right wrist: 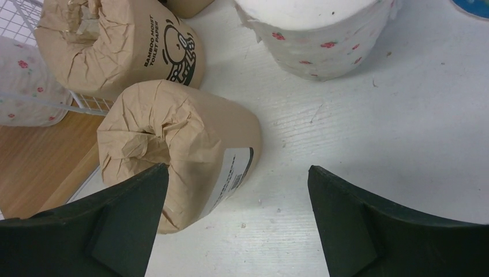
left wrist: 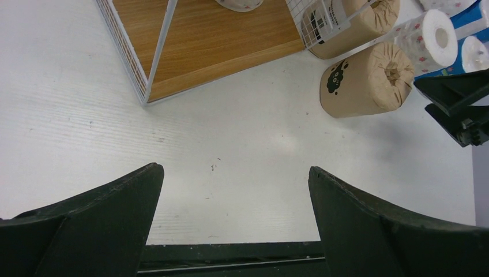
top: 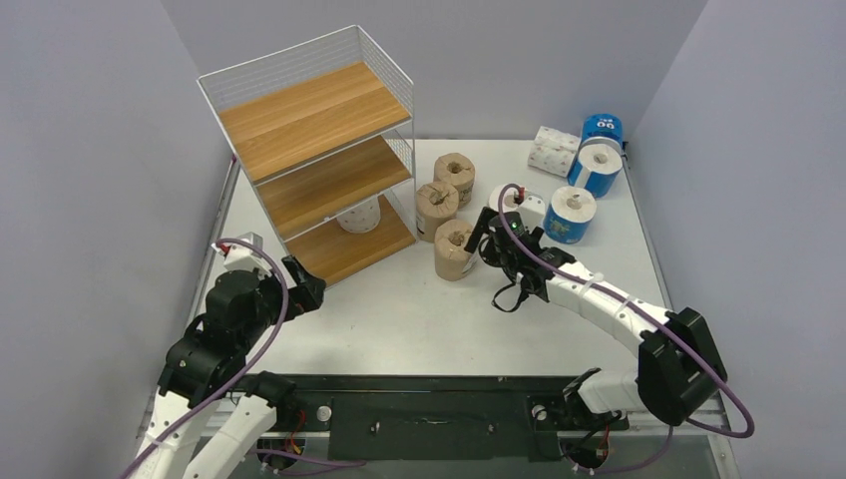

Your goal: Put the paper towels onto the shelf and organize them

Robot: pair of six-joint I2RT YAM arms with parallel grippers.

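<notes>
A three-tier wooden shelf [top: 309, 110] with white wire sides stands at the back left; one floral white roll [top: 360, 217] is on its bottom board. Right of it, several brown paper-wrapped rolls stand upright. The nearest brown roll [right wrist: 179, 150] lies partly behind the left finger of my open right gripper in the right wrist view, nothing gripped. Another floral white roll [right wrist: 323, 46] shows beyond; from above, the right arm partly covers it. My left gripper stands open and empty over bare table in front of the shelf.
Blue-wrapped rolls [top: 571, 215] and a floral roll lying on its side [top: 554, 151] occupy the back right. The front middle of the white table [top: 399, 329] is clear. The shelf's wire side [left wrist: 316, 20] rises close to the brown rolls.
</notes>
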